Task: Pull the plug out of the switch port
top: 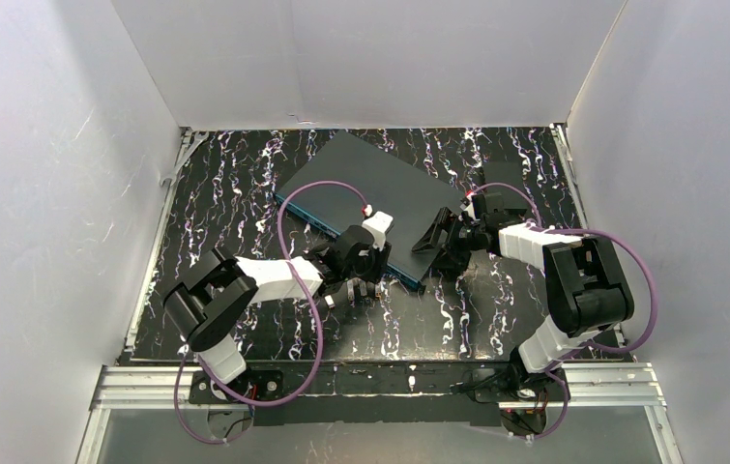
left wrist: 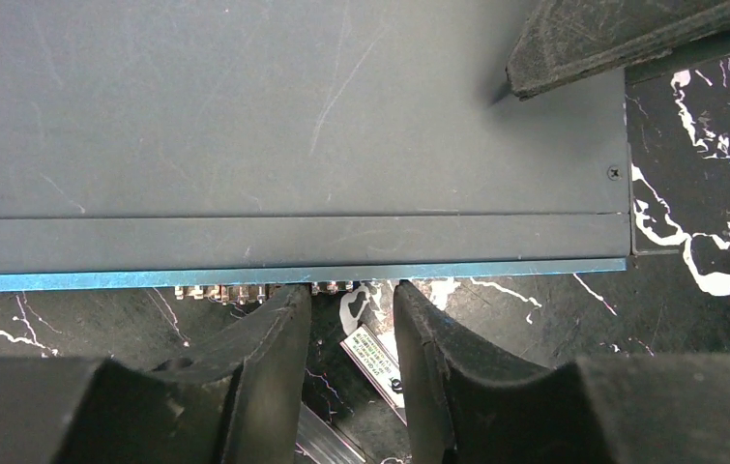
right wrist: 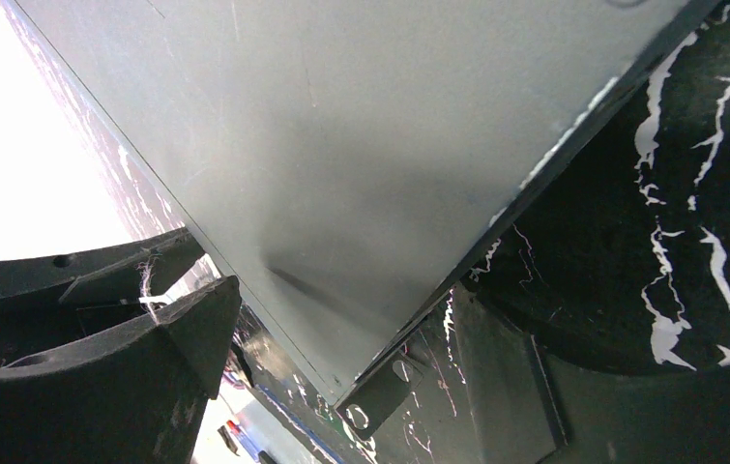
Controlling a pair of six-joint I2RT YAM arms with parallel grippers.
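The grey switch (top: pixel 361 179) lies slantwise on the table, with a blue front edge (left wrist: pixel 496 270). Below this edge, metallic port parts (left wrist: pixel 216 292) peek out. Between the parted fingers of my left gripper, a labelled silver plug-like piece (left wrist: pixel 372 360) shows lower down, set at an angle. Whether it sits in a port or lies on the table, I cannot tell. Neither left finger grips anything. My right gripper is open, its fingers spread on both sides of the switch's near right corner.
A clear piece (left wrist: pixel 325 437) lies beside the silver one. Small pieces (top: pixel 331 302) rest on the table before the switch. A purple cable (top: pixel 319 333) loops along the left arm, another (top: pixel 649 290) along the right. Bare table (top: pixel 230 208) stretches to the left.
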